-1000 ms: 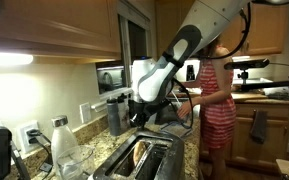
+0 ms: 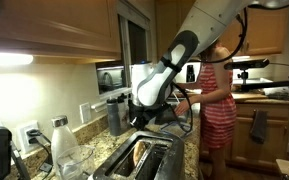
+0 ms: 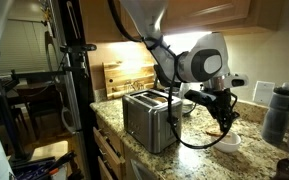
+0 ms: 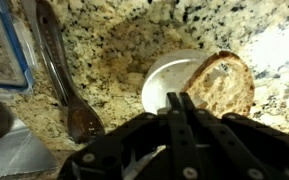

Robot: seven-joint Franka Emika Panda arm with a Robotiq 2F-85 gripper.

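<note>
A brown-crusted slice of bread (image 4: 224, 88) lies over the right part of a white bowl (image 4: 164, 80) in the wrist view. My gripper reaches to the slice's left edge, its dark fingertips close together with the bread's edge between them. From the side, the gripper (image 3: 222, 128) points down at the white bowl (image 3: 228, 144), and the slice shows only as a small brown patch by the rim. The silver toaster (image 3: 152, 120) stands beside the bowl on the counter. Another piece of bread (image 2: 138, 152) sticks up from a toaster slot.
A dark spoon (image 4: 76, 115) and a blue-edged container (image 4: 9, 50) lie left of the bowl in the wrist view. Dark bottles (image 3: 280, 115) stand by the wall, and a clear jug (image 2: 64, 145) is near the toaster. A person in a red dress (image 2: 219, 105) stands behind.
The arm's upper part has moved slightly lower in exterior view 1. The gripper end stays about where it was; the toaster and its bread have not moved.
</note>
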